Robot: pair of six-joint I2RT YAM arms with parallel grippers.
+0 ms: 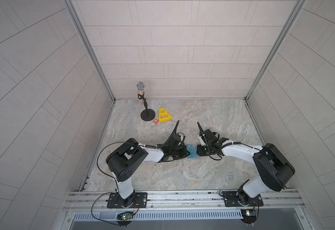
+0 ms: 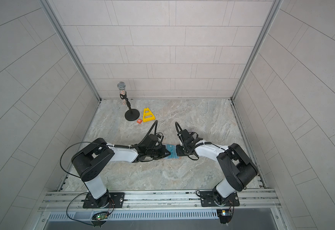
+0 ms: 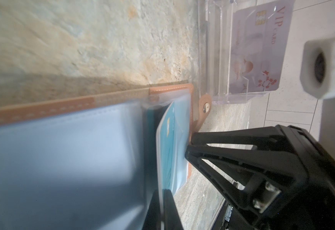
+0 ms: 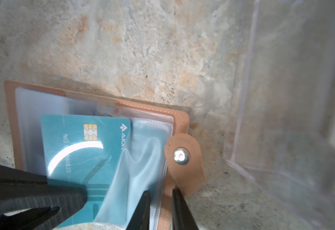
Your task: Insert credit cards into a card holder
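The card holder, tan-edged with clear sleeves and a snap tab, lies open on the table between my grippers. A teal card lies partly tucked into its sleeve; in the left wrist view it stands edge-on at my left gripper, which is shut with the card's edge between its fingertips. My right gripper is at the holder's tan right edge, its fingers slightly apart, partly out of frame. A clear box with a VIP card shows at the right in the left wrist view.
A microphone stand, a yellow frame and a small red block stand at the back left. The back right and front of the table are clear.
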